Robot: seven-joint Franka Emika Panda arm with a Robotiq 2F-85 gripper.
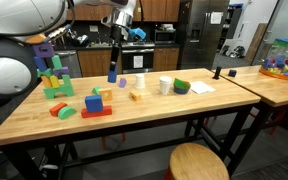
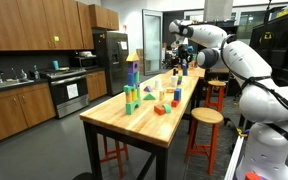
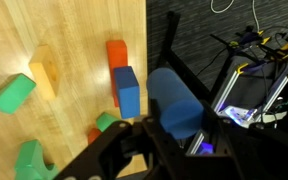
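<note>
A blue round-ended piece (image 3: 176, 105), seemingly a cylinder, is in my gripper, which is shut on it. It fills the centre right of the wrist view and hides most of the fingertips. In exterior view 1 the gripper (image 1: 113, 66) hangs above the table, the blue piece (image 1: 112, 75) pointing down from it. Below and to the left, a blue block (image 1: 93, 104) sits on a long red block (image 1: 98, 112). In the wrist view that blue block (image 3: 127, 91) and red block (image 3: 116, 55) appear left of the held piece, seen from above.
A tower of coloured blocks (image 1: 56, 82) stands at the table's left. Cups (image 1: 165, 85), a green bowl (image 1: 181, 86) and a white sheet (image 1: 201, 87) lie farther right. The table's front right is bare. A round stool (image 1: 197, 163) stands in front.
</note>
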